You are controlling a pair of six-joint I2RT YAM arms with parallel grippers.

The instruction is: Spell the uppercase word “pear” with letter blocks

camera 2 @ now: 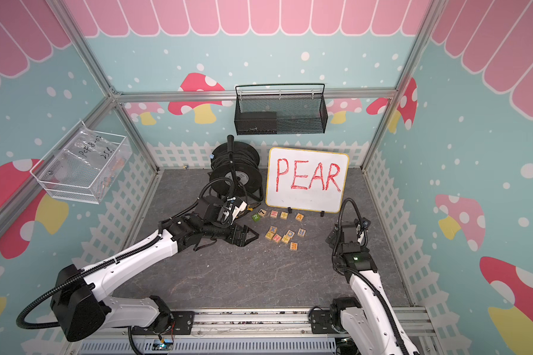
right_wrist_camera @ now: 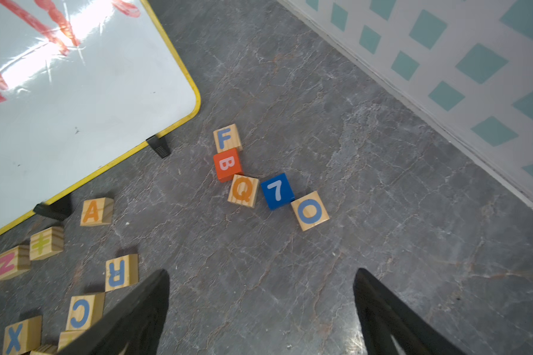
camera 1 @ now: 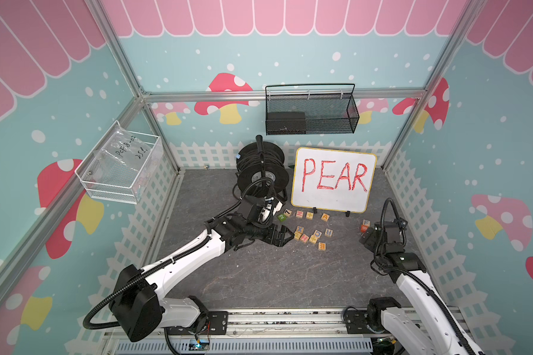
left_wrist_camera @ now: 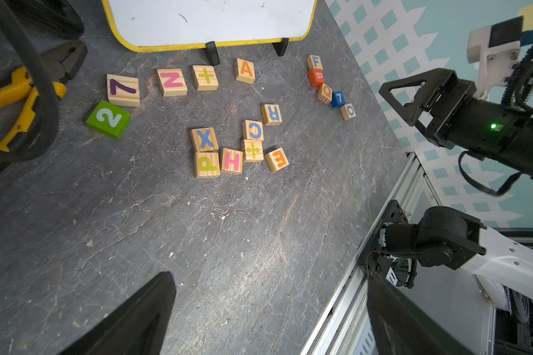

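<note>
In the left wrist view, an orange E block (left_wrist_camera: pixel 277 159) lies tilted at the near right of a loose cluster. The blue R block (left_wrist_camera: pixel 271 114) is behind it, turned round, and the orange A block (left_wrist_camera: pixel 244 70) sits near the whiteboard. A green-lettered block (left_wrist_camera: pixel 207 164), apparently a P upside down, touches the pink H block (left_wrist_camera: pixel 231 160). My left gripper (camera 1: pixel 285 235) is open just left of this cluster, holding nothing. Open and empty too, my right gripper hangs over the right side, near a row with the Q block (right_wrist_camera: pixel 243 190).
The whiteboard (camera 1: pixel 334 179) reading PEAR stands at the back. Yellow-handled pliers (left_wrist_camera: pixel 23 100) and a cable reel (camera 1: pixel 262 164) are at the left. A blue 7 block (right_wrist_camera: pixel 277 191) and an O block (right_wrist_camera: pixel 309 210) lie at the right. The front floor is clear.
</note>
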